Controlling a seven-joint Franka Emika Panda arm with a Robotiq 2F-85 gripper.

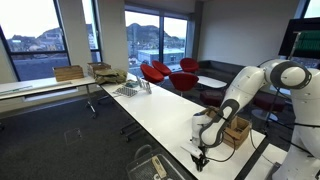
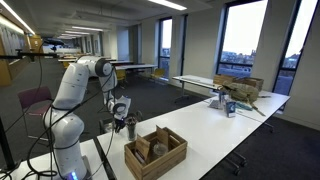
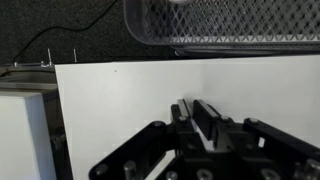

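Note:
In the wrist view my gripper is shut, its dark fingers (image 3: 183, 112) close together over the white table (image 3: 115, 110). What may be between the fingertips is too dark and small to make out. From outside, the gripper (image 1: 198, 162) hangs low by the table's near left edge, close to the surface; whether it touches cannot be told. Beyond that edge, a dark mesh basket (image 3: 235, 44) runs along the top of the wrist view, with a pale thing partly visible inside.
A wooden box with compartments (image 2: 172, 158) stands on the table beside the arm. Several small items (image 2: 225, 102) sit at the table's far end. Red chairs (image 1: 152, 74) line the far side. The middle of the tabletop is clear.

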